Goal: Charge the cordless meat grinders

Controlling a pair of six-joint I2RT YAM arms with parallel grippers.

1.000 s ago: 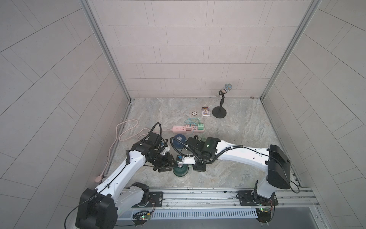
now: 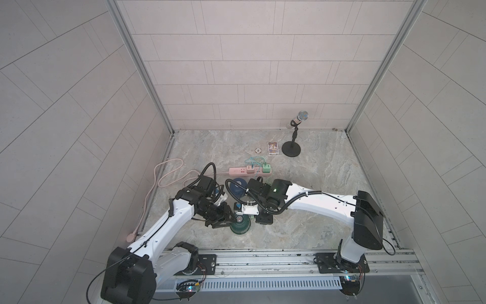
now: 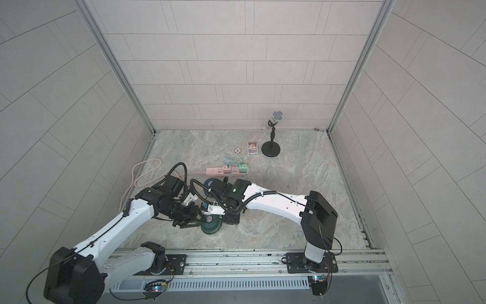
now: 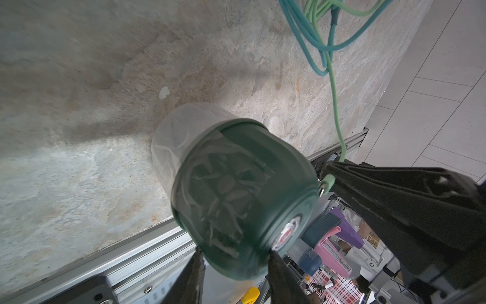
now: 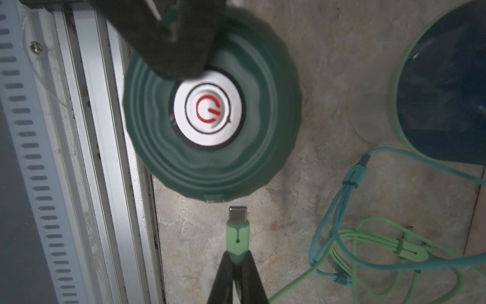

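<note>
The green grinder [image 2: 240, 225] stands at the front middle, its power button [image 5: 207, 109] upward. My right gripper is shut on a green charging plug [image 5: 237, 238], whose metal tip is just short of the port on the grinder's side in the right wrist view. In the left wrist view my left gripper is at the grinder's top, fingertips blurred at the lower edge; whether they touch it is hard to tell. The blue grinder [image 2: 237, 186] stands behind, partly hidden by the right arm.
The pink power strip [image 2: 238, 170] with adapters lies behind the grinders. Loose teal and green cables [image 5: 364, 263] lie beside them. A microphone stand [image 2: 291, 149], a card box [image 2: 272, 147] and a small disc [image 2: 258, 150] are at the back. The right side is clear.
The right arm has shifted very slightly toward the back around the green grinder. The left arm is almost still.
</note>
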